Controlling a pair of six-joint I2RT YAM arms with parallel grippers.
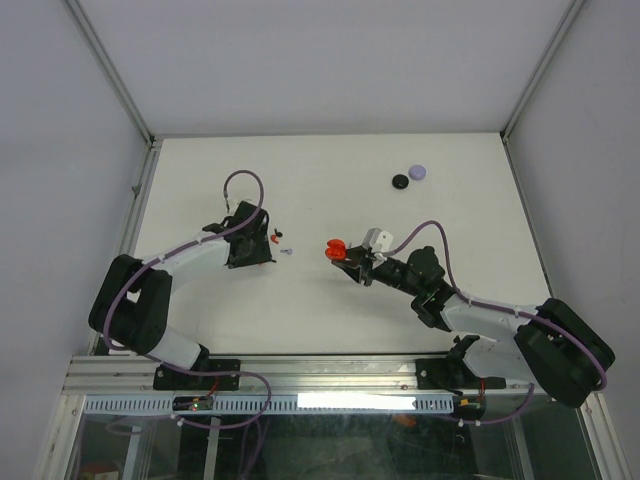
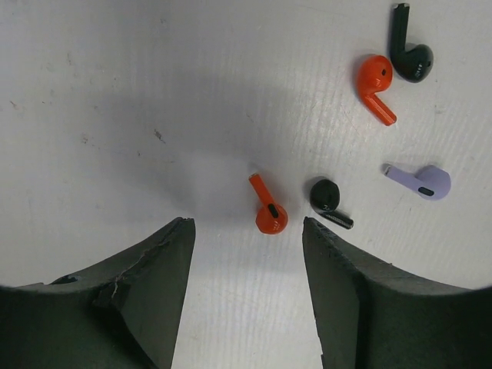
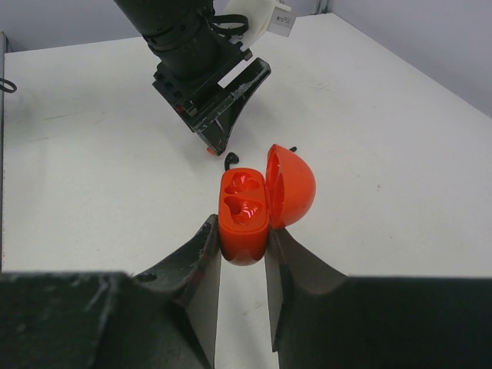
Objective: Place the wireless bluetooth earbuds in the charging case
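Observation:
In the right wrist view an orange charging case [image 3: 244, 219], lid up, shows two empty sockets. My right gripper is shut on its lower part and holds it above the table. The left gripper stands part open with nothing between its fingers. Just past its fingertips lies an orange earbud [image 2: 271, 219], nearer the right one, its stem pointing up and left in the left wrist view. A second orange earbud [image 2: 375, 84] lies farther off at the upper right of that view.
A black earbud [image 2: 324, 196] lies close right of the nearer orange one. Another black earbud [image 2: 415, 61] and a purple earbud [image 2: 433, 182] lie farther right. A black case [image 1: 400, 181] and a purple case [image 1: 417, 172] stand at the back right. The table's middle is clear.

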